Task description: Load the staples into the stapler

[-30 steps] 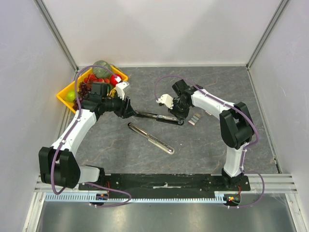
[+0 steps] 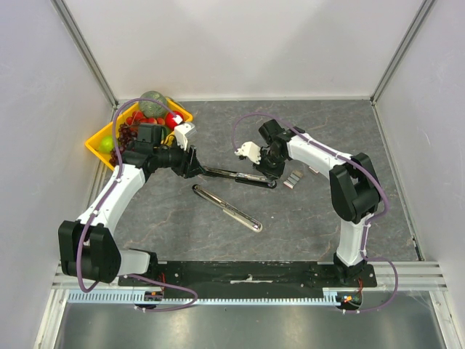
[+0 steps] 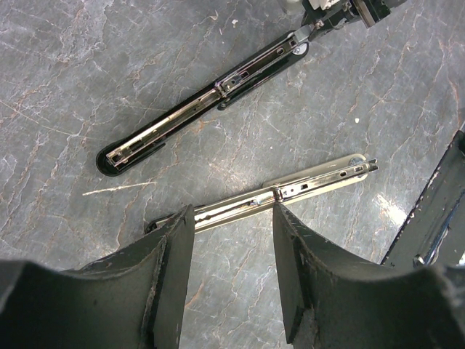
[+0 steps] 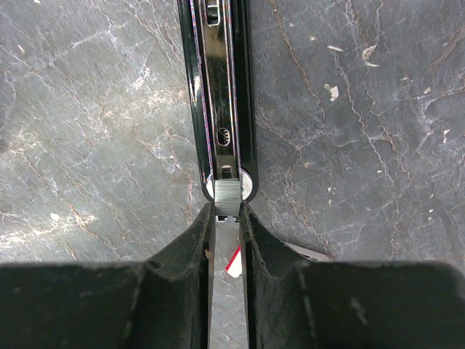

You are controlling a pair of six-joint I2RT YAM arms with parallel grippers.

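Note:
A black stapler (image 3: pixel 211 102) lies opened out flat, its metal channel facing up. At one end of it, my right gripper is shut on a short grey staple strip (image 4: pixel 227 195). In the right wrist view the strip overlaps the end of the stapler's metal rail (image 4: pixel 222 109); whether it sits in the channel I cannot tell. My left gripper stands open with nothing gripped, above a second, cream-coloured stapler (image 3: pixel 312 185) that is also spread open. More staple strips (image 2: pixel 293 179) lie on the table to the right of the right gripper.
A yellow basket (image 2: pixel 93 142) of fruit and vegetables stands at the back left, close to the left arm. A small white and red piece (image 4: pixel 234 263) lies just beyond the black stapler's end. The front right of the grey table (image 2: pixel 305 225) is clear.

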